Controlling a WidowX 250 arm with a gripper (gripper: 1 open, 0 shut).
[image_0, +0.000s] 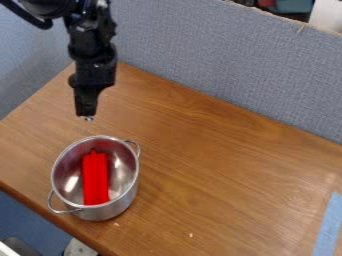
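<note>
A metal pot (124, 183) with two side handles stands at the lower left of the wooden table. Inside it lies a long red object (95, 178), roughly upright in the view along the pot's length. The black robot gripper (87, 115) hangs above the table just behind the pot, clear of the red object; its fingertips are small, and I cannot tell how far apart they are.
The wooden table (227, 170) is bare to the right and behind the pot. Grey padded walls (221, 70) border the back and left. A light blue strip (327, 225) lies at the right edge.
</note>
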